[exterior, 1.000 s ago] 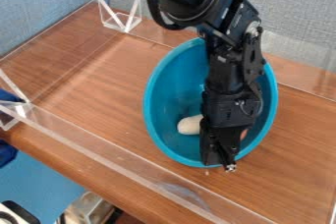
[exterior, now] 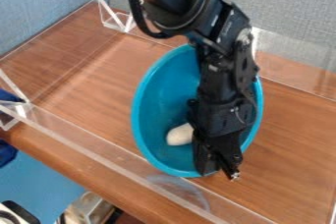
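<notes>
A turquoise oval bowl (exterior: 152, 96) rests on the wooden floor of a clear-walled tray. Inside it lies a small pale, rounded object (exterior: 179, 136), partly behind the black arm. My gripper (exterior: 221, 167) points down at the bowl's lower right part, near the rim and just right of the pale object. Its fingers are dark and small in this view, and I cannot tell whether anything is between them.
The wooden surface (exterior: 79, 71) is clear to the left and right of the bowl. Transparent walls with white brackets (exterior: 113, 17) edge it. Blue items and clutter lie beyond the lower left edge.
The arm and gripper have shifted slightly left and down, and the bowl has moved left with them. The pale object has moved slightly left too.
</notes>
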